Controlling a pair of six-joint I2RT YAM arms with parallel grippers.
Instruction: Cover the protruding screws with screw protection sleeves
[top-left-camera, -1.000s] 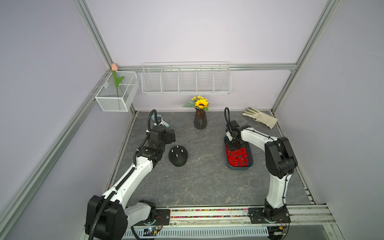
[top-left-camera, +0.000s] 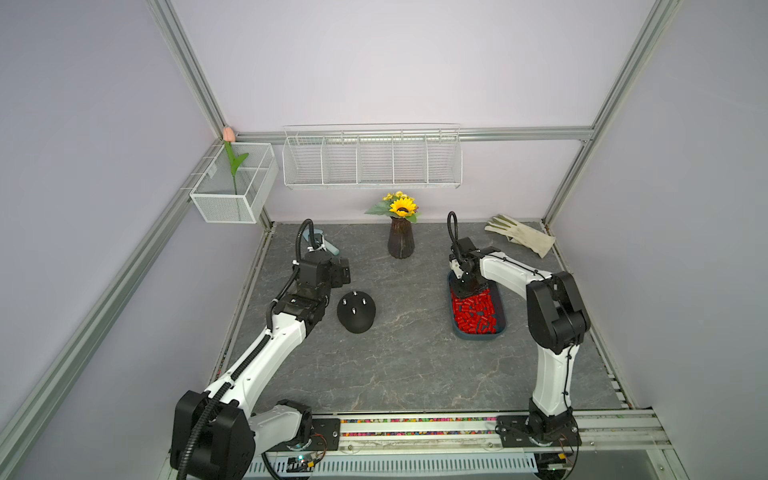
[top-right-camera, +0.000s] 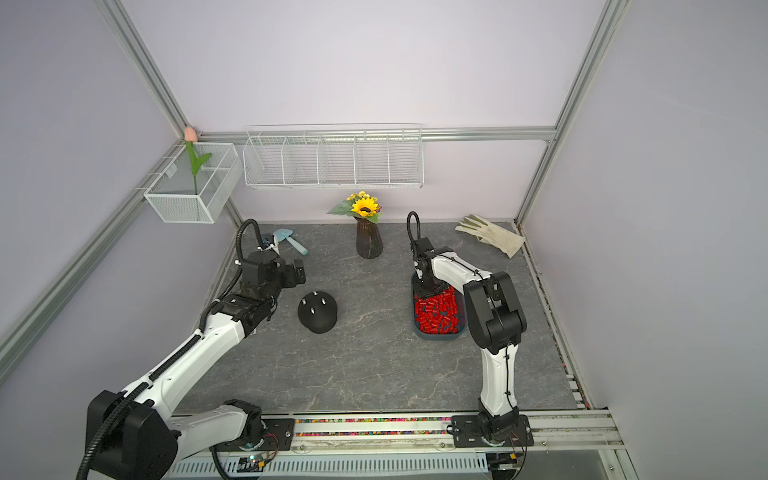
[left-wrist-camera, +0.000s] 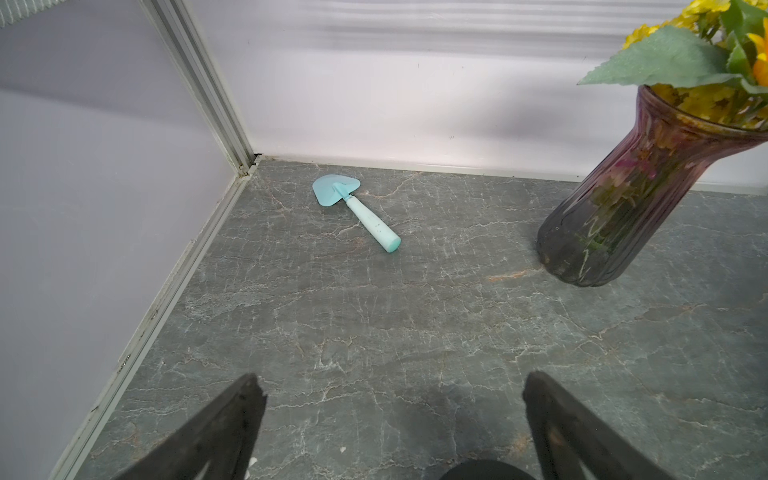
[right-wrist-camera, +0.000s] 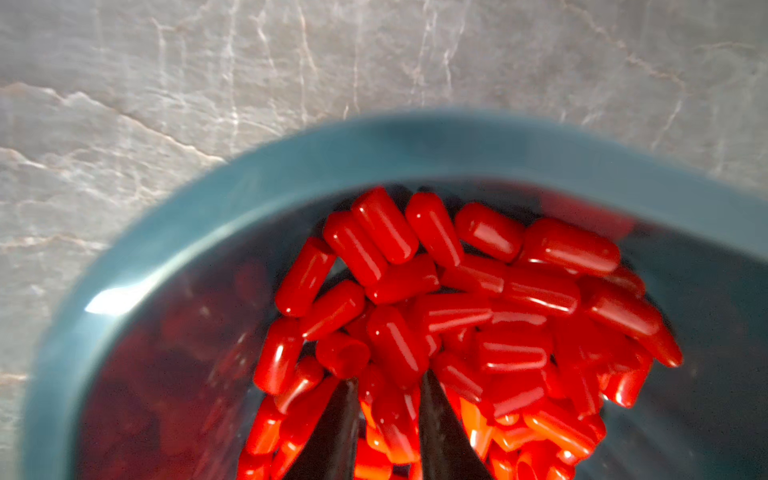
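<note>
Several bare metal screws (top-left-camera: 353, 310) stick up from a black domed disc (top-left-camera: 356, 321) left of the table's middle. Red sleeves (right-wrist-camera: 392, 344) lie heaped in a dark blue-green tray (right-wrist-camera: 264, 180) on the right. My right gripper reaches down into the heap at the tray's far end. Its narrow fingers stand partly apart, with a red sleeve showing between or just below them; whether they touch it I cannot tell. My left gripper hangs open and empty beyond the disc, whose dark edge (left-wrist-camera: 486, 472) shows at the bottom of the left wrist view.
A vase of sunflowers (top-left-camera: 401, 238) stands at the back middle. Pale gloves (top-left-camera: 521, 233) lie at the back right. A light blue trowel (left-wrist-camera: 372, 221) rests at the back left. Between disc and tray the table is clear.
Over the last second my right arm has shifted slightly back and left over the tray's far end. My left arm and the disc have stayed still.
</note>
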